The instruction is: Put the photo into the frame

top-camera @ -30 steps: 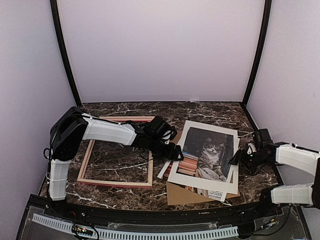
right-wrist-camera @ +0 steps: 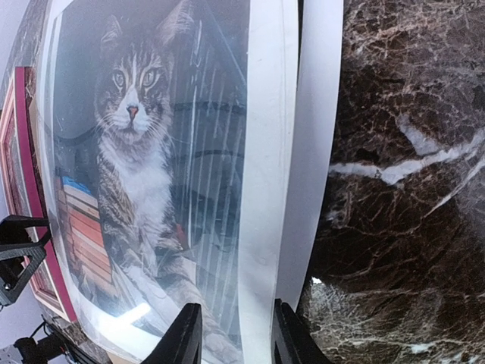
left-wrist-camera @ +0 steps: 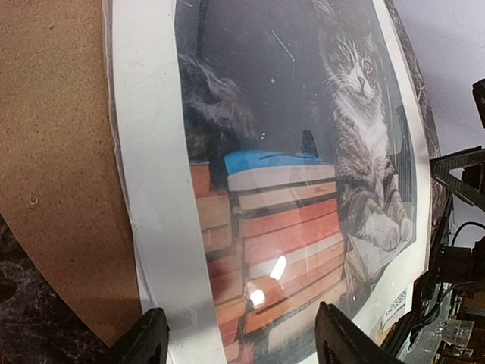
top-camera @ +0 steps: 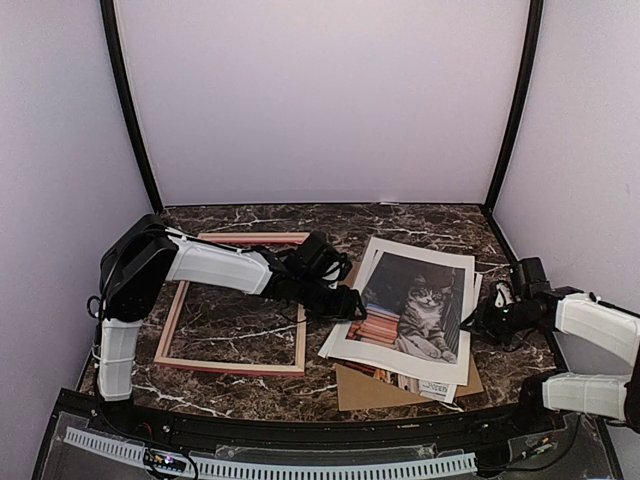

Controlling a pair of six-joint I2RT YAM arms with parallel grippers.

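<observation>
The cat photo (top-camera: 412, 305) lies within a white border (top-camera: 440, 368) on the right half of the table, with glare across it in both wrist views. White sheet edges and brown board show beneath, slightly out of line. To the left, the empty wooden frame (top-camera: 303, 345) lies flat, partly covered by my left arm. My left gripper is open over the stack's left side, its fingers well apart. At the opposite side, my right gripper is open near the border's right edge. Whether either gripper touches the sheets cannot be told.
Brown backing board (top-camera: 370, 392) pokes out below the stack, along with a printed paper (top-camera: 433, 388). Dark marbled table (top-camera: 230, 390) is bare inside the frame and behind the stack. Light walls enclose the back and sides.
The white-bordered top layer has shifted slightly left and now sits more squarely over the layers below. My right gripper has moved a little; my left arm has stayed nearly still.
</observation>
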